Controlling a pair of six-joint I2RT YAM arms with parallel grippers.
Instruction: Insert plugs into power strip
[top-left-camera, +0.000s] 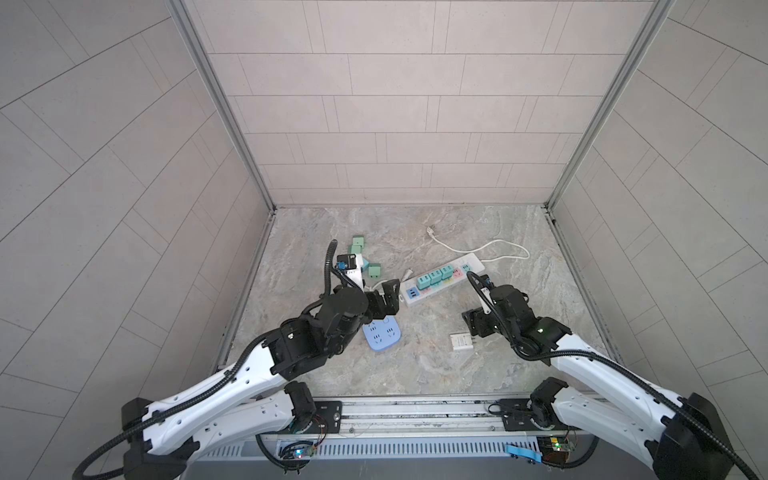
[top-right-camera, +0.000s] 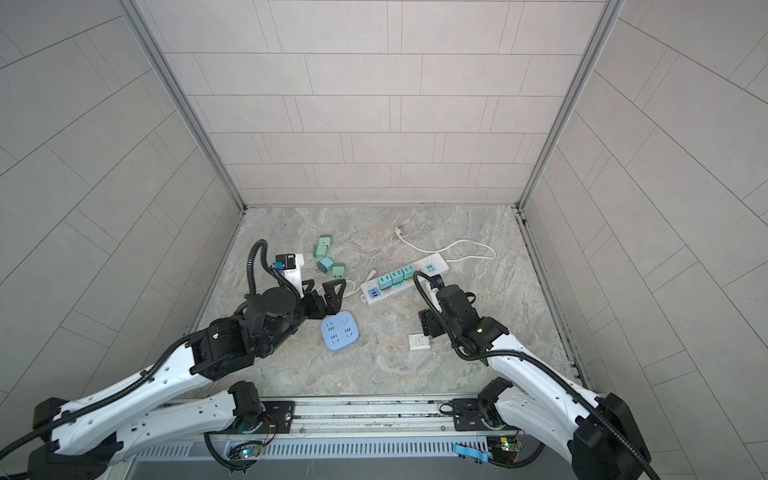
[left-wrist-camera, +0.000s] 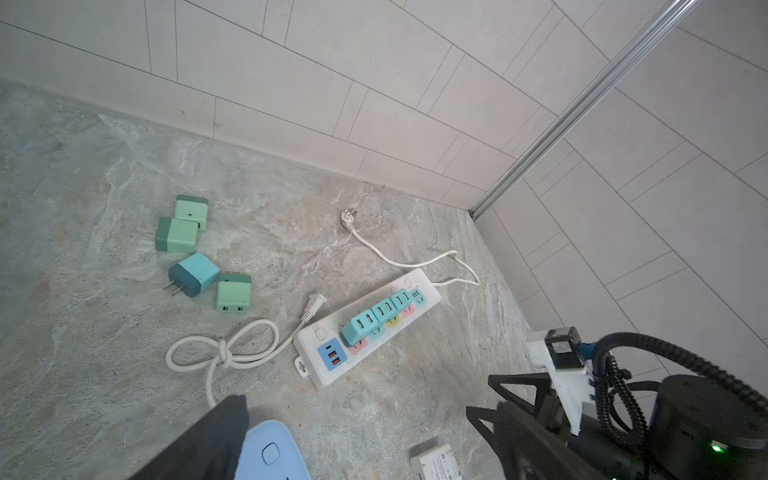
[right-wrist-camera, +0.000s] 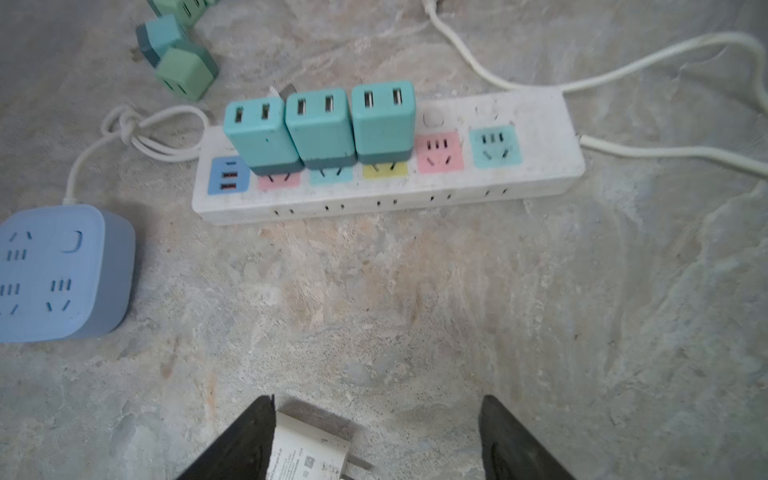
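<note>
The white power strip (right-wrist-camera: 544, 144) carries three teal plugs (right-wrist-camera: 320, 128) in a row. Loose green plugs (left-wrist-camera: 233, 293) and a teal plug (left-wrist-camera: 193, 274) lie to its left. My left gripper (top-left-camera: 382, 296) hangs open above the blue socket block (top-right-camera: 339, 332), left of the strip, nothing between its fingers. My right gripper (top-left-camera: 477, 321) is just over a white plug (right-wrist-camera: 308, 448) lying at the front right, its fingers apart with nothing held.
White cables (left-wrist-camera: 184, 368) lie coiled left of the strip and loosely behind it. Table space just in front of the strip is clear. Tiled walls enclose the back and sides.
</note>
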